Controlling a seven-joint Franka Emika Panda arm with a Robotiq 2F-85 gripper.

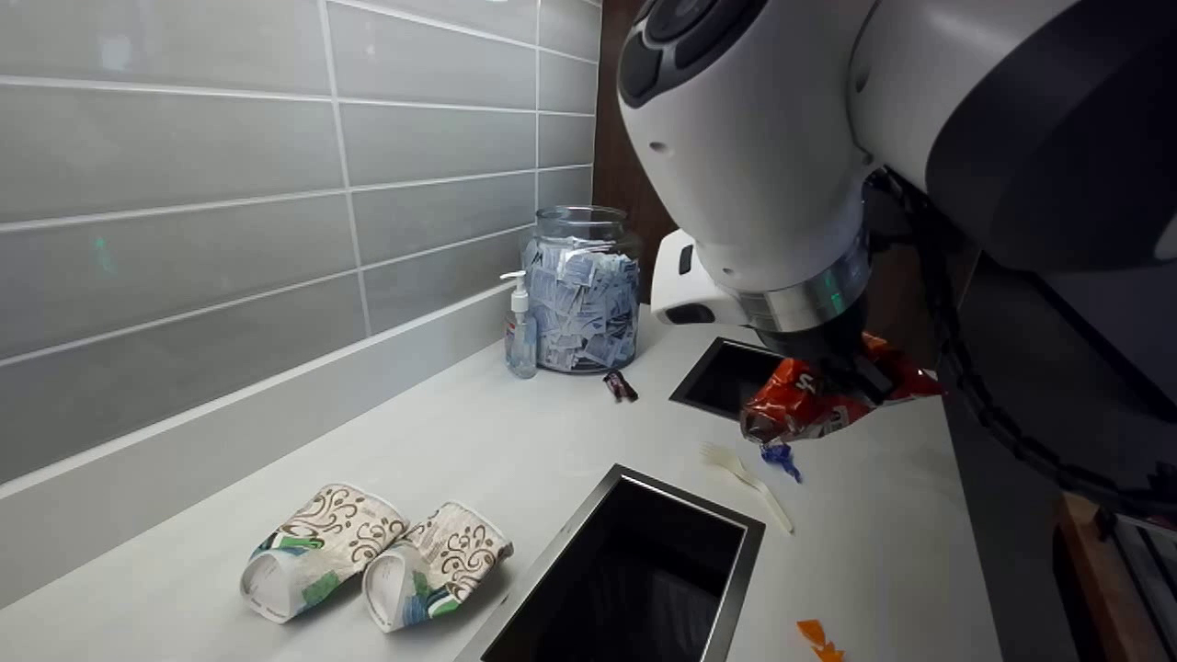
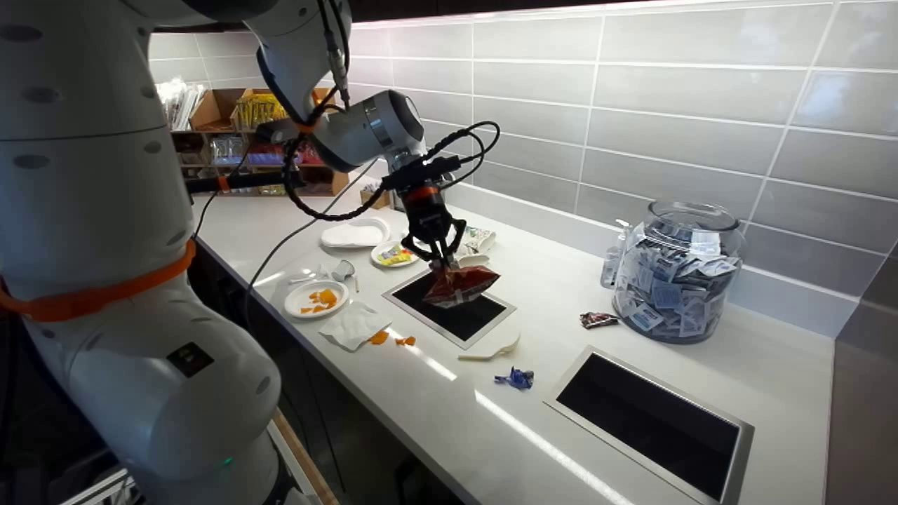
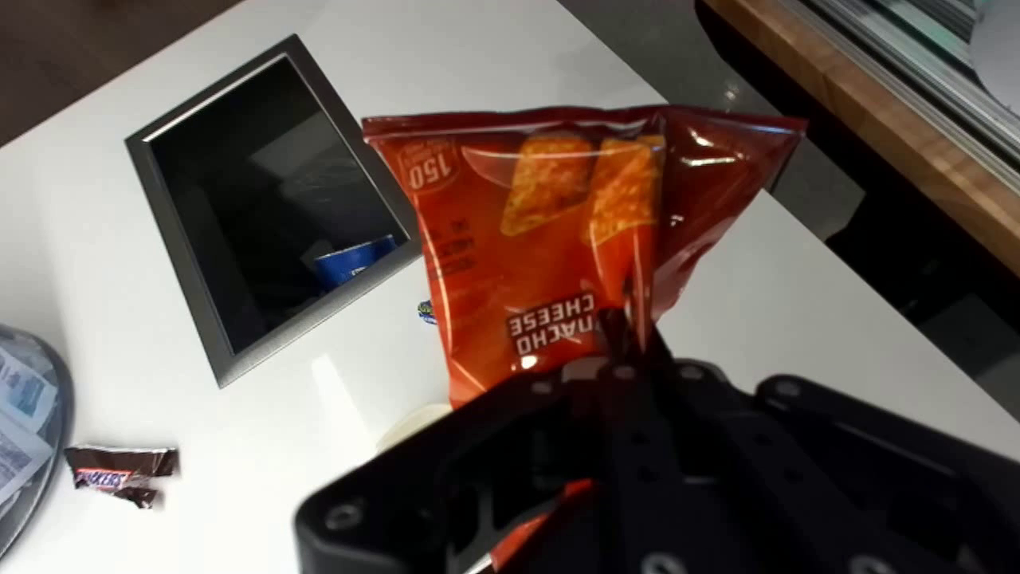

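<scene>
A crumpled red-orange nacho cheese chip bag point(image 3: 535, 239) hangs from my gripper, whose fingers are shut on the thin wrapper. Exterior view 1 has the bag point(image 1: 785, 406) held up off the counter, partly covering one dark opening point(image 1: 723, 373) at the back. From exterior view 2 the bag point(image 2: 463, 287) lines up over the other framed opening point(image 2: 417, 296), with the gripper point(image 2: 443, 262) just above it. The wrist view puts an opening point(image 3: 268, 210) left of the bag, a blue item point(image 3: 354, 260) inside it. Folds of foil partly hide the fingertips.
Loose on the white counter are a fork point(image 1: 752, 485), a blue wrapper point(image 2: 515, 379), a Snickers wrapper point(image 3: 119, 473) and two patterned cups point(image 1: 320, 552). A glass jar of packets point(image 2: 678, 278) and a pump bottle point(image 1: 519, 331) stand near the tiled wall.
</scene>
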